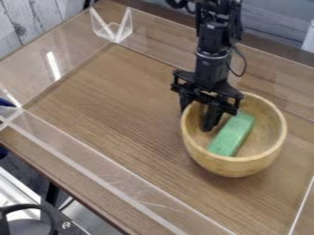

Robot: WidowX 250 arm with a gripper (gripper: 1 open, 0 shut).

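A wooden bowl (pixel 252 161) sits on the right part of the table, holding a green block (pixel 229 136). My black gripper (pixel 207 117) reaches down from the top into the left rim area of the bowl. Its fingertips are dark and partly hidden in the bowl, so whether they are open or hold anything is unclear.
The wooden table (pixel 98 138) is bare across the left and middle. A clear plastic piece (pixel 112 27) stands at the back left. Black cables or parts (pixel 28 220) lie at the bottom left corner.
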